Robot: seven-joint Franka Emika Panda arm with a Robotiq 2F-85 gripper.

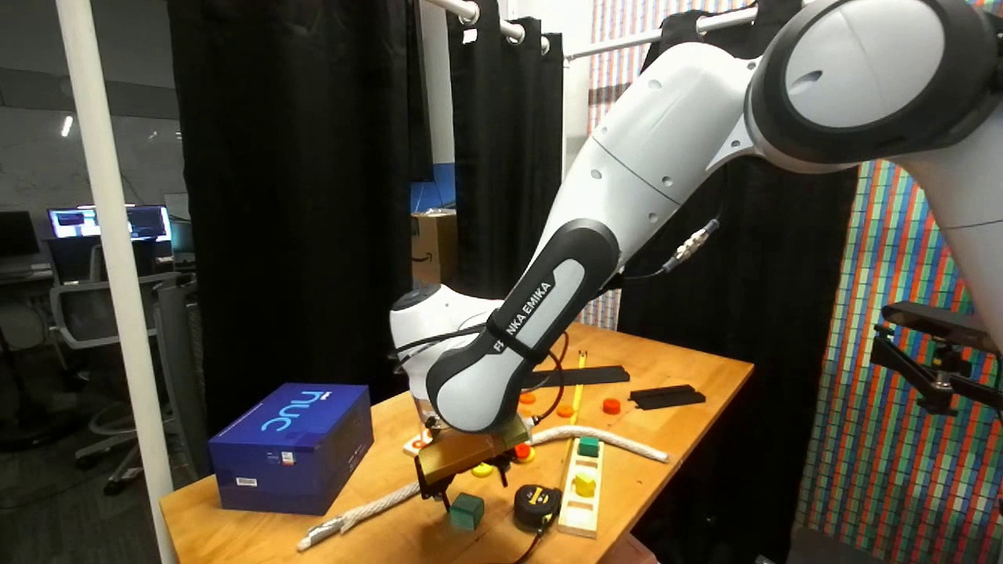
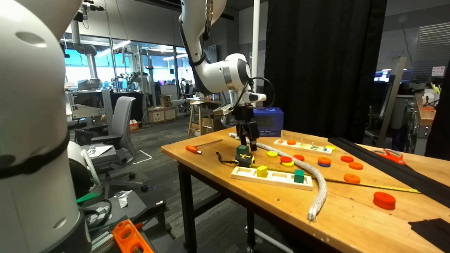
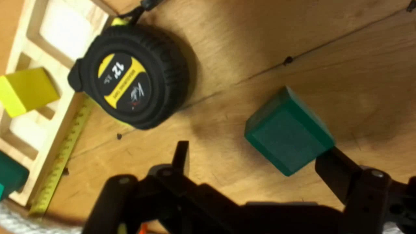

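A loose dark green cube [image 3: 289, 132] rests on the wooden table. My open gripper is close over it, holding nothing. In the wrist view the cube shows nearer the right finger [image 3: 335, 171], its corner meeting that fingertip in the picture; whether they touch I cannot tell. The left finger [image 3: 181, 158] is well apart from it. A black and yellow tape measure [image 3: 128, 78] lies beside the cube. Past it is a pale wooden tray [image 2: 274, 179] with compartments, holding a yellow block [image 3: 29, 91] and another green block [image 2: 299, 176].
A white rope [image 2: 322, 187] curves across the table, with several orange, red and yellow discs around it. A blue box [image 1: 291, 451] stands at one end. An orange-handled screwdriver [image 2: 194, 149] lies near the edge. Bare wood surrounds the loose cube on its other sides.
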